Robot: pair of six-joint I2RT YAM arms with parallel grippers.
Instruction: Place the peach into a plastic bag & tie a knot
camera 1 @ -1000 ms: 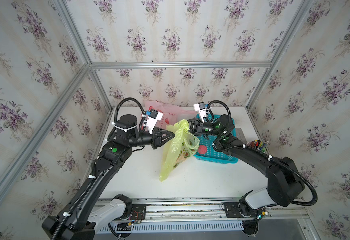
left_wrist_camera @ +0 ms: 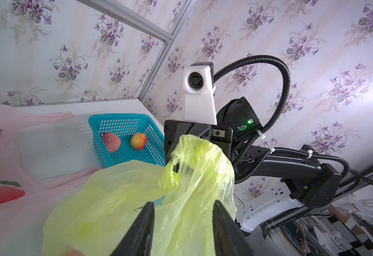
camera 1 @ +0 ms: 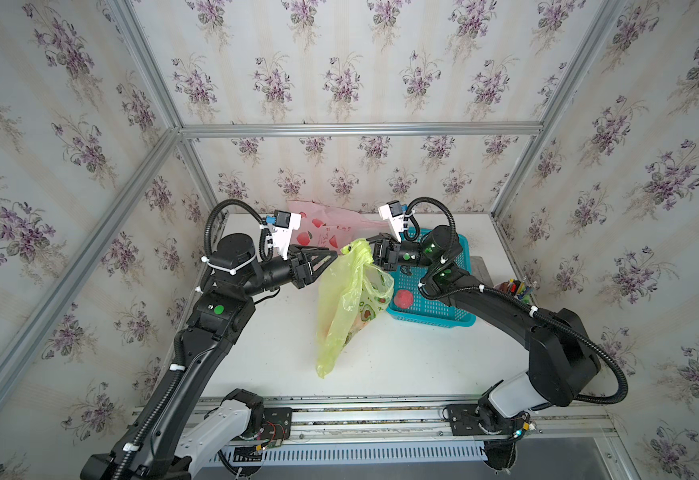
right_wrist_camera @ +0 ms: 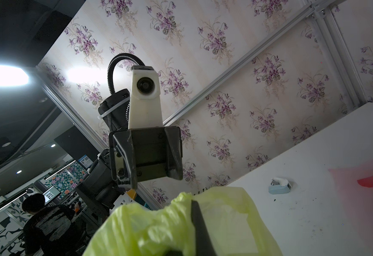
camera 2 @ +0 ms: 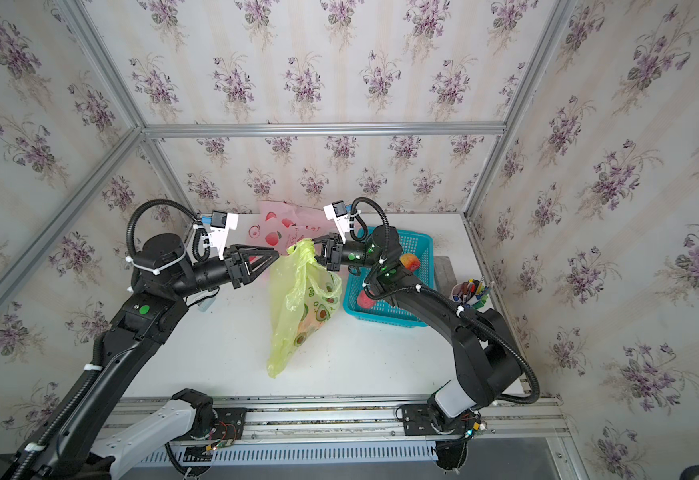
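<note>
A yellow-green plastic bag (camera 1: 341, 292) with avocado prints hangs in the middle, its gathered top pinched by my right gripper (camera 1: 371, 249). In the left wrist view the bunched film (left_wrist_camera: 201, 155) wraps over that gripper's fingers. To the bag's left, my left gripper (camera 1: 327, 261) stands open and apart from it, nothing between its fingers. One reddish-yellow peach (left_wrist_camera: 138, 141) and a pinker one (left_wrist_camera: 111, 142) lie in the blue basket (left_wrist_camera: 122, 118). Whether a fruit is inside the bag cannot be told.
A pink bag with red fruit prints (camera 1: 325, 228) lies at the back of the table. On the right stands a holder of coloured pens (camera 2: 471, 292). A small pale-blue object (right_wrist_camera: 279, 186) sits on the white table. The table's front is clear.
My left gripper has drawn back to the left, away from the bag. The right gripper and bag have shifted slightly left.
</note>
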